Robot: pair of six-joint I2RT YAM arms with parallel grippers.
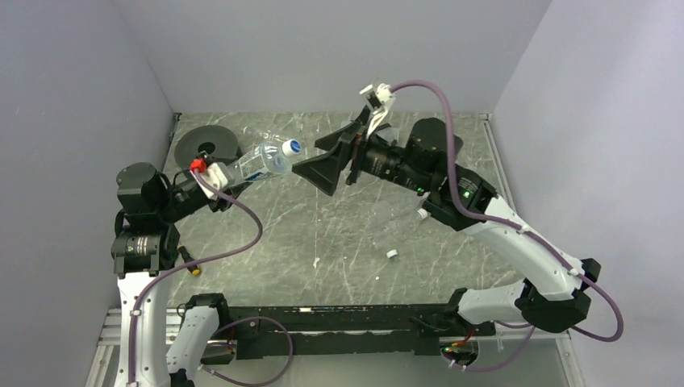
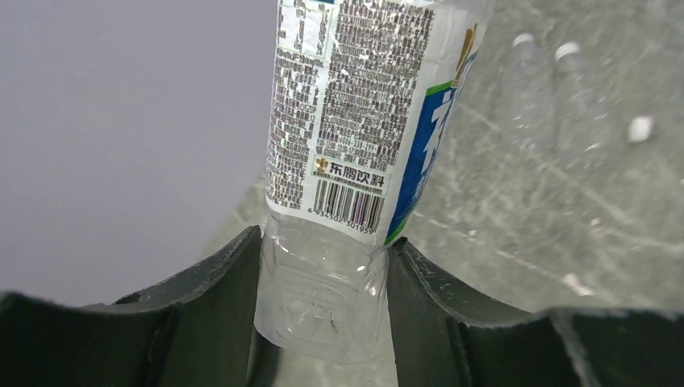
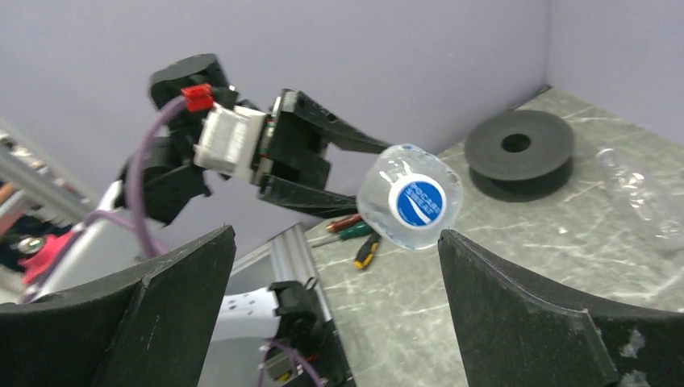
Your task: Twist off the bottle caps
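My left gripper is shut on the base end of a clear plastic bottle (image 2: pixel 355 105) with a printed label. The bottle is held up off the table and slants to the right in the top view. Its white cap (image 1: pixel 291 147) with a blue top is on the far end and faces my right gripper (image 1: pixel 310 156). That gripper is open, its fingers spread wide and empty. From the right wrist view, the cap's blue top (image 3: pixel 421 203) appears between the two fingers but closer to the right-hand one, a little beyond the tips.
Two clear bottles (image 2: pixel 528 93) lie on the table with a loose white cap (image 2: pixel 640 129) near them. A black spool (image 3: pixel 520 153) sits at the back left, with another clear bottle (image 3: pixel 641 193) beside it. Screwdrivers (image 3: pixel 367 251) lie at the left edge. The table's middle is mostly clear.
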